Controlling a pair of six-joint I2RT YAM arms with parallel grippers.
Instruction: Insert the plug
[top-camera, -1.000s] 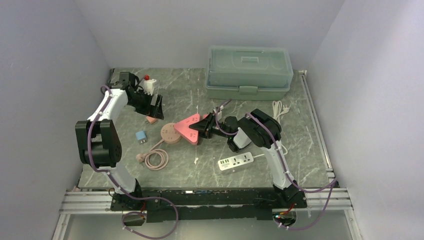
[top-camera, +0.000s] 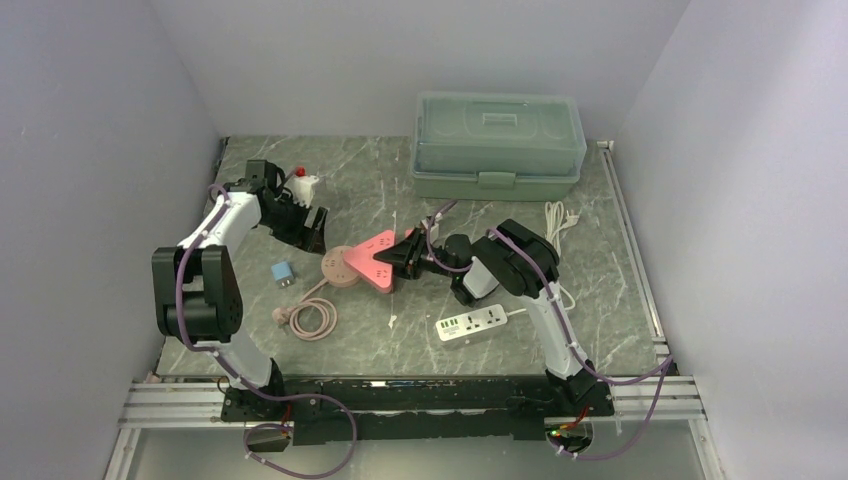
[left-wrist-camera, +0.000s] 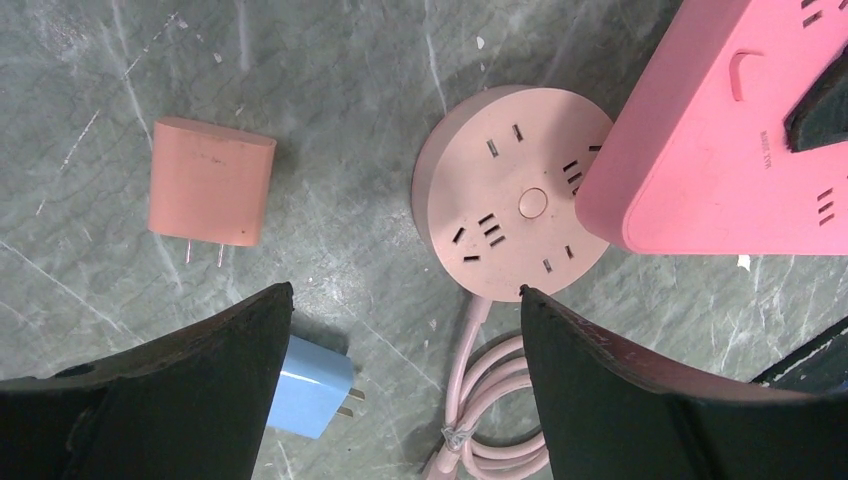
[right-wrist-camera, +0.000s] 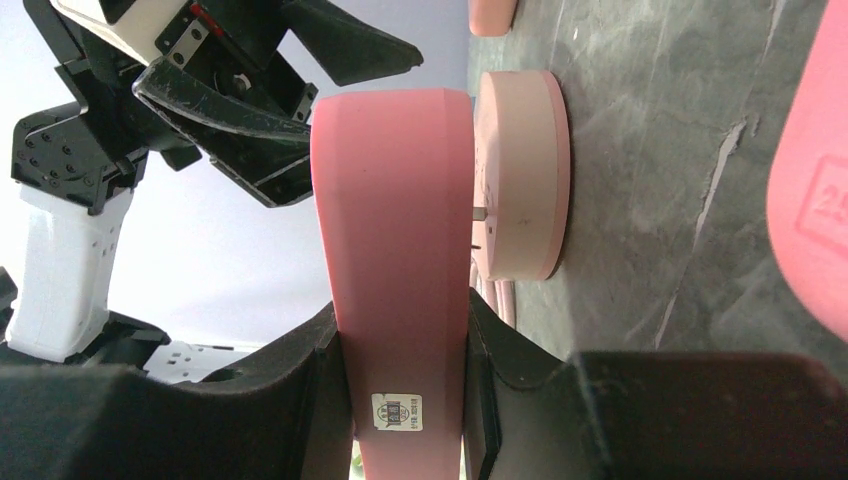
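Note:
My right gripper is shut on a pink triangular power block. In the right wrist view a metal prong shows between this block and the round pink socket; how deep it sits cannot be told. The left wrist view shows the block overlapping the right edge of the round socket, whose slots face up. Part open and empty, my left gripper hangs over the table left of that socket. A peach plug and a blue plug lie on the table, apart from the socket.
The pink cord is coiled in front of the round socket. A white power strip lies at front right, and a green lidded box stands at the back. Another pink piece lies close to the right gripper.
My left gripper has shifted toward the front, and now hides the peach plug in the top view. The right gripper and pink block have moved slightly left.

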